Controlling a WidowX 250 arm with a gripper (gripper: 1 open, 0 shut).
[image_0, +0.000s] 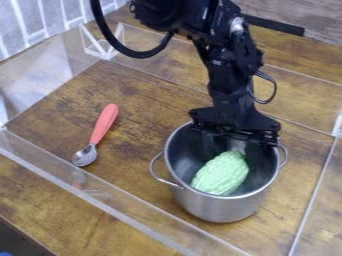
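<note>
A steel pot with side handles stands at the lower right. Inside it lies a pale green corn-like object. The black gripper is down at the pot's back rim, over its interior; whether its fingers are open or shut is hidden. A spoon with a red handle lies on the wooden table to the left.
Clear plastic walls border the wooden table. Free wood shows left of the pot and around the spoon.
</note>
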